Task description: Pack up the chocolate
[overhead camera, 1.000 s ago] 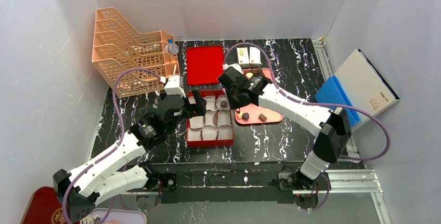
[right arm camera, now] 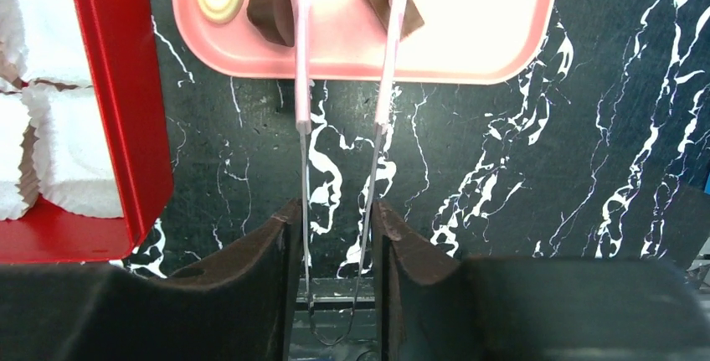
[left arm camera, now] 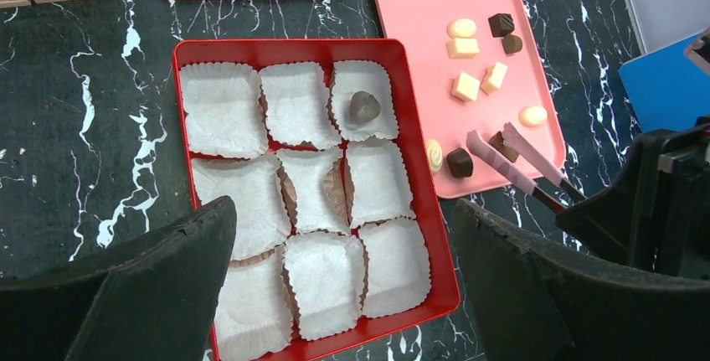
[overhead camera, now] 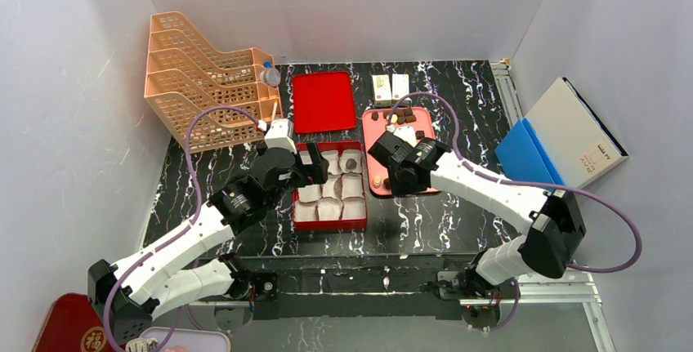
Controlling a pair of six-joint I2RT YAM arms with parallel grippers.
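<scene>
A red box [left arm camera: 450, 294] holds paper liners; one chocolate [left arm camera: 363, 107] sits in its back-right liner. Beside it lies a pink tray [left arm camera: 414, 18] with assorted chocolates. My right gripper is part open low over the tray's front edge, the pink tips of the tongs it holds either side of a bare patch and partly over a square brown chocolate [right arm camera: 385, 5]; a dark chocolate [right arm camera: 270, 14] lies just outside the left tip. Whether anything is gripped is unclear; none appears held. My left gripper [overhead camera: 315, 160] hangs open above the red box, nothing between its fingers.
A red lid [overhead camera: 322, 100] and two small cartons [overhead camera: 381, 89] lie at the back. An orange rack [overhead camera: 196, 82] stands at the back left, a blue folder [overhead camera: 523, 156] at the right. The counter's front is clear.
My right arm has swung rightward and toward the front, from near the red box's back-right liner to the pink tray's front. The left arm has hardly moved.
</scene>
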